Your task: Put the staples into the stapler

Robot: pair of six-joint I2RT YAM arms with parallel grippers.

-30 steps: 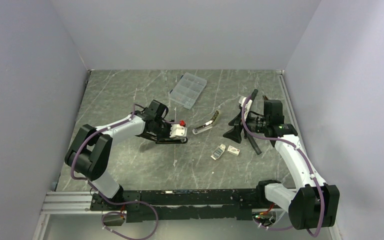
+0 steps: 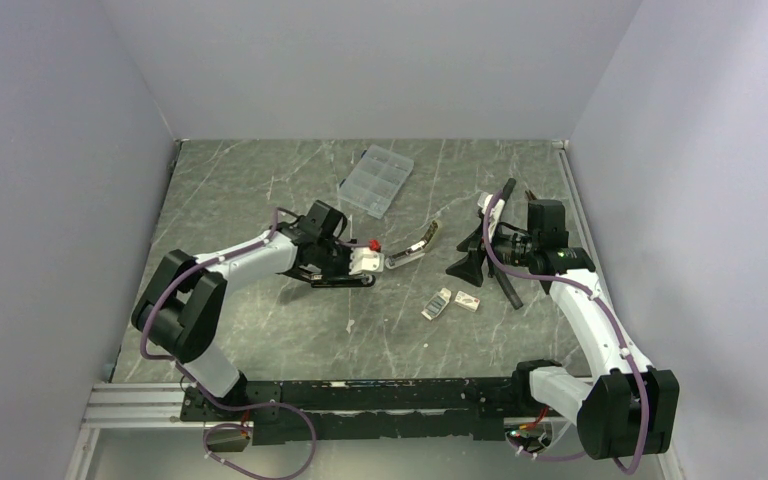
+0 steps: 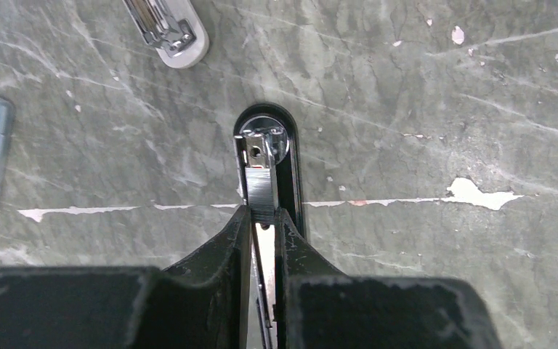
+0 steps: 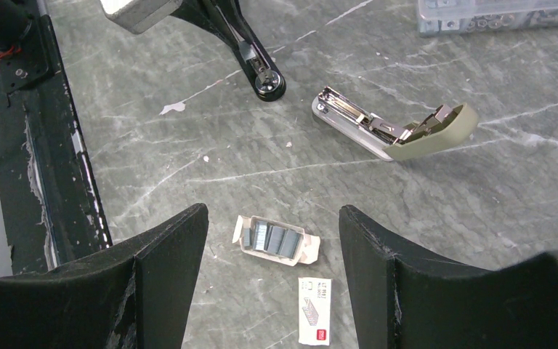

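A black stapler [image 3: 288, 167] lies on the table in the left wrist view, its magazine channel exposed. A silver strip of staples [image 3: 260, 190] lies along that channel near the round anvil end. My left gripper is over the channel, one fingertip on either side of the strip's rear end, with a narrow gap between them. Whether they press on the strip cannot be told. In the right wrist view, my right gripper stands open and empty above a small pack of staples [image 4: 275, 240]. Beside that pack lies a small white box [image 4: 314, 311].
A second stapler [image 4: 363, 125], olive and grey, lies opened between the arms. The clear compartment case [image 2: 376, 180] sits at the back. Dark bars [image 2: 506, 284] lie near the right arm. The table's front middle is clear.
My left gripper has shifted slightly to the right along the black stapler. The right arm, the other stapler, the staple pack and the box have stayed put.
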